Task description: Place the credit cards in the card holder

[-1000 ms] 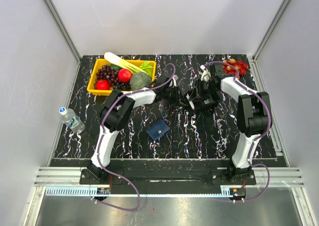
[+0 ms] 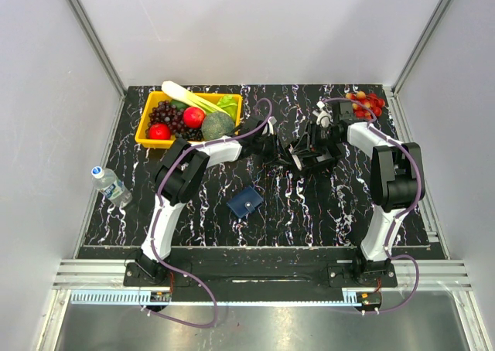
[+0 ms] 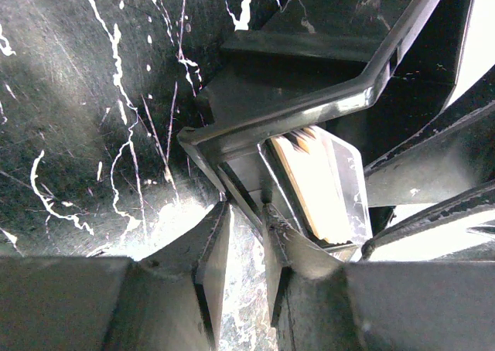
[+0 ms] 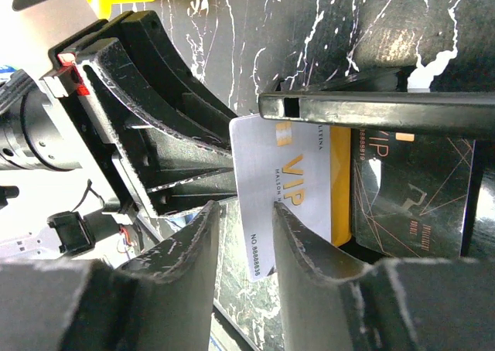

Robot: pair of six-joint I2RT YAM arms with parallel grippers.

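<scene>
The black card holder (image 3: 302,103) stands right of the yellow basket, largely hidden by both arms from above. My left gripper is shut on the holder's edge; pale cards (image 3: 317,181) sit in a slot beside it. In the right wrist view a silver VIP card (image 4: 278,165) stands at the holder's opening, partly in, with a yellow card (image 4: 340,185) behind it and a dark card (image 4: 410,204) alongside. My right gripper is shut on the silver card's outer end.
A yellow basket of fruit and vegetables (image 2: 143,131) is at back left, red fruit (image 2: 363,100) at back right, a water bottle (image 2: 112,187) at left. A blue pouch (image 2: 245,202) lies at front centre, with bare table around it.
The right arm has shifted very slightly in the top view. Otherwise the arms and objects look unchanged.
</scene>
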